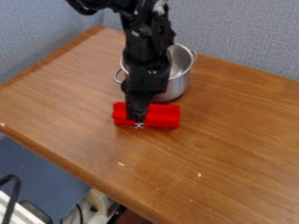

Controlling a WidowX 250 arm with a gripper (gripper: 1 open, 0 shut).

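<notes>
My black gripper (138, 112) reaches down over a red rectangular block lying sideways on the wooden table, its tips in front of the middle of that object, partly covering it. Whether anything is between the fingertips is hard to see; they look close together. A steel pot (177, 74) with side handles stands just behind, partly hidden by the arm.
The wooden table (222, 149) is clear to the right and at the left. Grey walls bound it at the back. Its front-left edge drops to a lower area with cables.
</notes>
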